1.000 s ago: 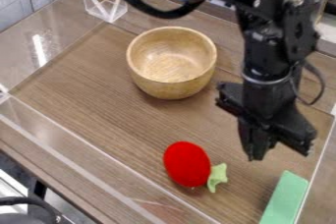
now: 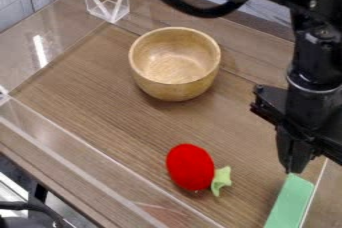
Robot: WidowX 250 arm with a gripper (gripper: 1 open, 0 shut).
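My gripper (image 2: 291, 160) is at the right side of the view, black, pointing down just above a mint-green rectangular object (image 2: 290, 204) on the table's front right; it looks shut, with nothing visible between its fingers. A red round object with a small green top (image 2: 190, 167) lies to the left, at front centre. A wooden bowl (image 2: 174, 60) stands upright at the upper middle.
A clear plastic piece (image 2: 108, 4) sits at the back left. The wooden table (image 2: 100, 107) is clear on the left and between the bowl and red object. Its left edge runs along the view's side.
My gripper has moved right, from above the middle-right of the table to over the green object's upper end. The objects on the table have not moved.
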